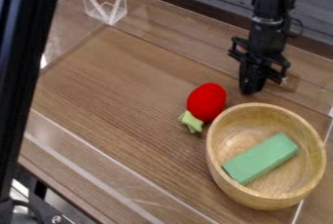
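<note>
My black gripper [255, 72] reaches down from the top right to just above the wooden table [117, 92], behind a red object [205, 102] with a pale green tip; it looks shut, with nothing visible between its fingers, though its dark shape is hard to make out. A wooden bowl [242, 197] at the lower right holds a green block [260, 159].
A white wire-like object [107, 6] stands at the back left. The left and middle of the table are otherwise clear. A dark edge runs along the far left.
</note>
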